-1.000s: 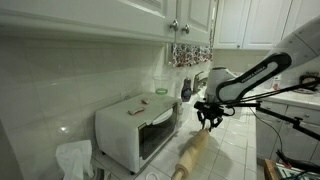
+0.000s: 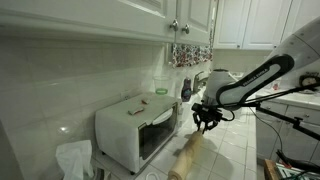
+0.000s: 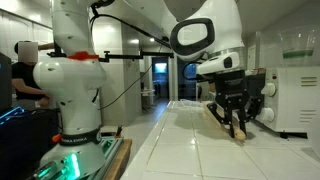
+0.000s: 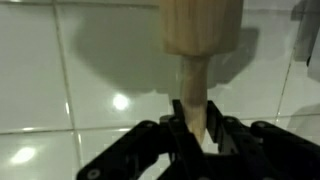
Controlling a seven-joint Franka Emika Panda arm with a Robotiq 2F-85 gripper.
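A wooden rolling pin [image 2: 185, 160] extends from my gripper [image 2: 203, 127] toward the near side of exterior view 1, over the white tiled counter. In the wrist view, its narrow handle [image 4: 194, 82] runs between the fingers of the gripper, which is shut on it. The thick body [image 4: 200, 25] leaves the top of that view, with a soft shadow on the tiles around it. Exterior view 2 has the gripper [image 3: 237, 132] low over the counter, with the pin mostly hidden behind it. Whether the pin touches the tiles is hard to tell.
A white toaster oven [image 2: 135, 130] stands against the wall to the left of the pin. A crumpled white cloth or paper [image 2: 74, 158] lies at the far left. Cabinets [image 2: 190, 20] hang overhead. Open tiles [image 3: 175, 150] spread across the counter in exterior view 2.
The gripper and the rolling pin have shifted slightly left and toward the near side in exterior view 1. The handle has stayed in the gripper.
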